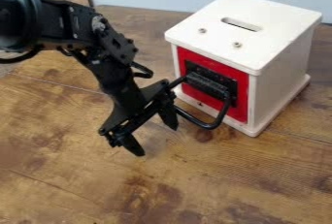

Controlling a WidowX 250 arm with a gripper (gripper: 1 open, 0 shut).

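A white wooden box [279, 63] stands on the right, with a slot and two bolts on its top and a red front panel [195, 63] carrying a black fitting with a curved black handle [208, 124]. My black gripper [151, 132] hangs from the arm to the left of the handle, fingers apart and pointing down above the wooden table. It is open, with nothing visible between the fingertips.
The wooden table [78, 179] is clear in the front and to the left. A pale wall runs behind it at the top.
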